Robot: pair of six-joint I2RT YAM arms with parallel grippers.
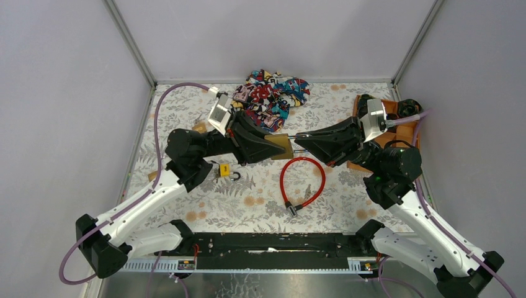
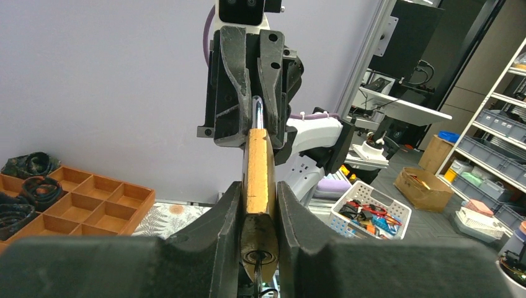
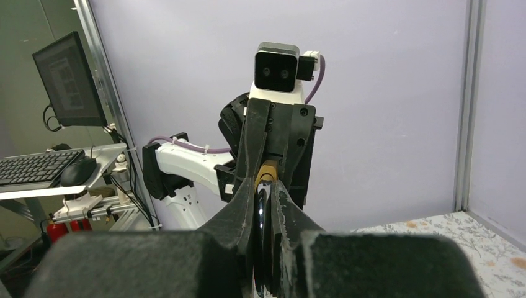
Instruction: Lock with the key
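A brass padlock (image 1: pixel 281 146) is held sideways above the table, its body between the fingers of my left gripper (image 1: pixel 271 147), which is shut on it. The steel shackle (image 1: pixel 299 136) points right, and my right gripper (image 1: pixel 308 142) is shut on it. In the left wrist view the body (image 2: pixel 258 174) stands upright between the finger pads, its keyhole face toward the camera, and the shackle (image 2: pixel 257 115) runs into the facing right gripper. The right wrist view has the chrome shackle (image 3: pixel 263 211) between my right fingers. No key can be clearly made out.
A yellow padlock (image 1: pixel 224 169) and brass padlocks (image 1: pixel 200 128) lie on the left of the patterned table. A red cable lock (image 1: pixel 322 181) lies below the grippers. Behind them is a colourful cloth (image 1: pixel 273 93); an orange compartment box (image 1: pixel 406 133) is at the right.
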